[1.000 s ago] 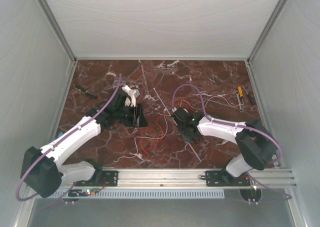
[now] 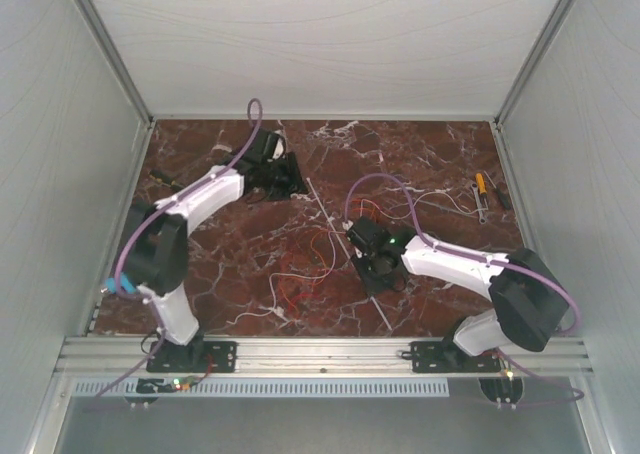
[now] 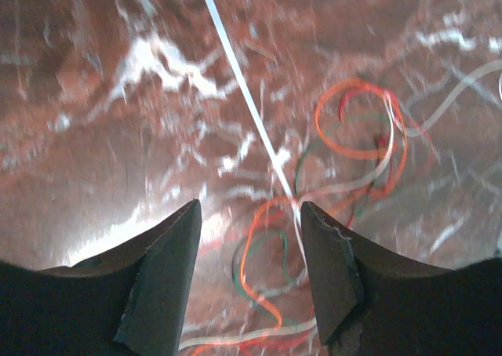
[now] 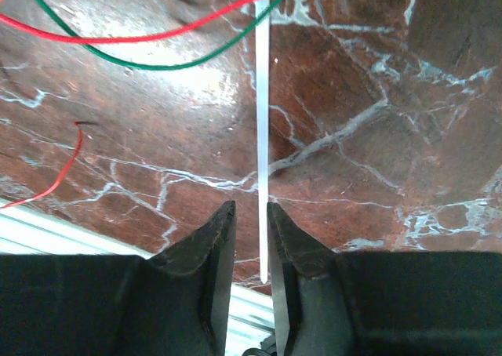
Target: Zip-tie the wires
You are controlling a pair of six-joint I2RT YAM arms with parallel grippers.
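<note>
A long white zip tie (image 2: 383, 313) lies diagonally on the marble table, beneath red, green and white wires (image 2: 304, 275). My left gripper (image 2: 296, 182) hangs near the tie's upper end; in the left wrist view its fingers are part open above the tie (image 3: 259, 121), with nothing visibly held, and the wires (image 3: 357, 148) lie beyond. My right gripper (image 2: 365, 279) is over the tie's lower part. In the right wrist view its fingertips (image 4: 276, 212) stand apart either side of the tie (image 4: 262, 121), the tie lying on the table.
An orange-handled tool (image 2: 481, 184) and other tools lie at the right. A dark tool (image 2: 165, 180) lies at the back left. Walls surround the table; the metal rail (image 2: 300, 345) runs along the front edge.
My left arm has swung up toward the back, toward the tie's upper end. My right gripper has shifted slightly, and the tie's lower end lies a little left of where it was.
</note>
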